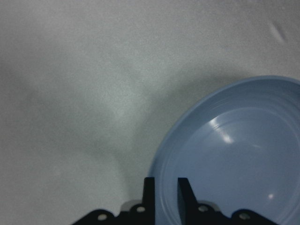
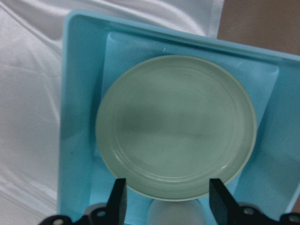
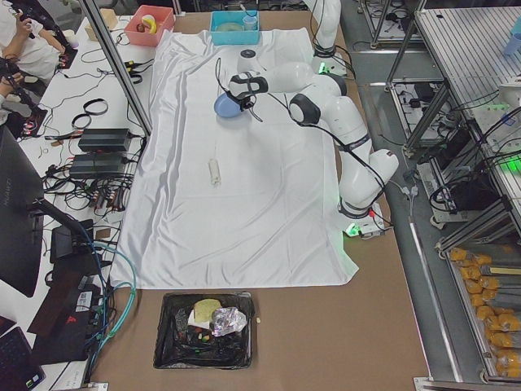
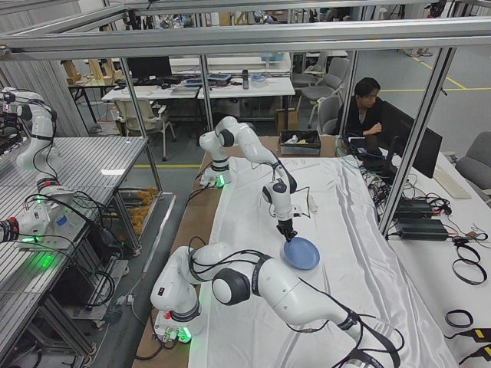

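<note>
A blue plate (image 4: pixel 301 254) lies on the white cloth (image 3: pixel 203 228). My left gripper is low at the plate's rim, one finger at the edge and one over the inside, with a narrow gap between; whether it grips the rim I cannot tell. My right gripper stands open over a light blue bin (image 2: pixel 82 117) holding a pale green plate (image 2: pixel 173 126). A pale cup-like thing, partly hidden, is beneath that plate's near edge.
A small pale strip (image 3: pixel 215 171) lies mid-cloth. A black tray (image 3: pixel 203 352) with food items stands beyond the cloth, a red bin (image 3: pixel 149 37) at the opposite end. Much of the cloth is clear.
</note>
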